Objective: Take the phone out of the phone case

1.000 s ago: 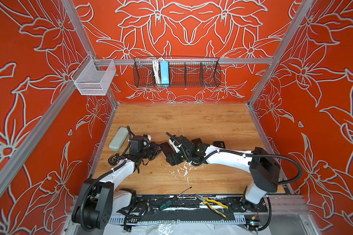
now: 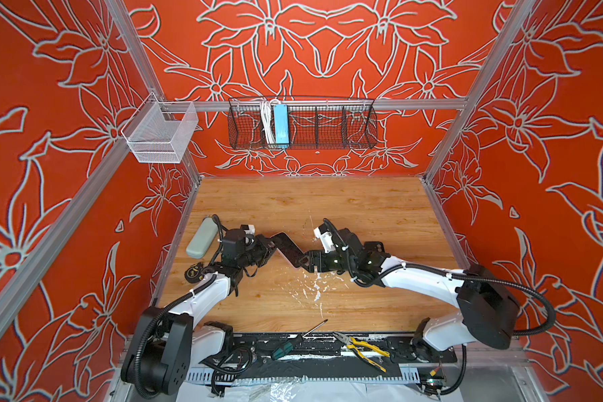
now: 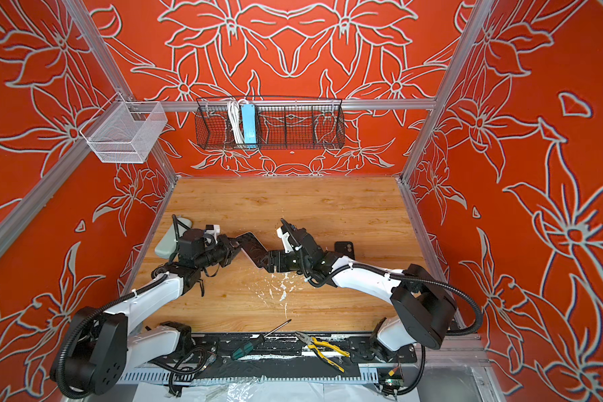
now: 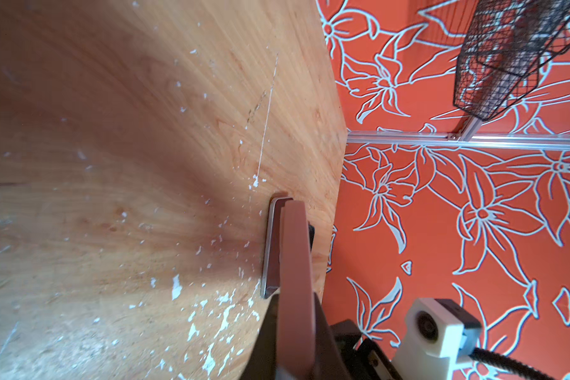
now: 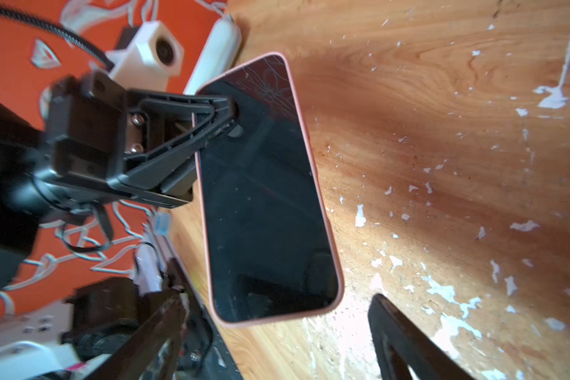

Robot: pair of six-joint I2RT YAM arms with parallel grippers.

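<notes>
A dark phone in a pink case [image 5: 266,209] is held raised and tilted by my left gripper [image 2: 269,244], which is shut on its upper end, as the right wrist view shows. In the left wrist view the case's pink edge [image 4: 295,266] fills the middle and hides the fingertips. My right gripper [image 2: 307,262] is at the phone's lower end; in the right wrist view its two fingers stand apart on either side of that end, open, with the phone not between their tips as far as shows.
A grey-green case [image 2: 203,238] and a round black item [image 2: 193,272] lie at left. A dark phone-like object [image 3: 343,248] lies behind the right arm. A screwdriver [image 2: 288,347] and yellow pliers [image 2: 368,348] lie at the front edge. The table's back half is clear.
My right gripper has moved right and the arm has shifted with it, uncovering more of the phone. The left gripper and the phone have risen slightly.
</notes>
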